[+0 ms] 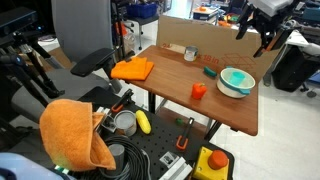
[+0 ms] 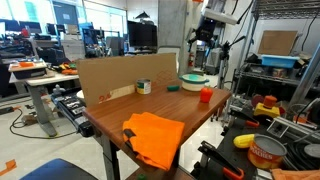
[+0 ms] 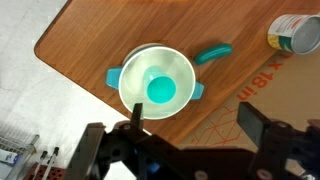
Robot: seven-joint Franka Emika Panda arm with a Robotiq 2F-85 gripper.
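Observation:
A white pot (image 1: 236, 84) with teal handles stands at the right end of the wooden table, and a round teal item (image 3: 161, 90) lies inside it. My gripper (image 1: 248, 44) hangs well above the pot, its fingers apart. From the wrist view, nothing shows between the fingers, and the pot lies below and ahead of them. Beside the pot is a small dark green object (image 3: 213, 53). A red, rounded object (image 1: 198, 90) sits near the table's front edge. Farther along the table stands a can (image 3: 294, 34) with a pale label.
An orange cloth (image 2: 155, 138) drapes over the table's left end. Upright cardboard (image 1: 220, 44) borders the back edge. Clear wood separates the cloth from the red object. A cart with cables, containers and a yellow item (image 1: 143, 121) stands in front.

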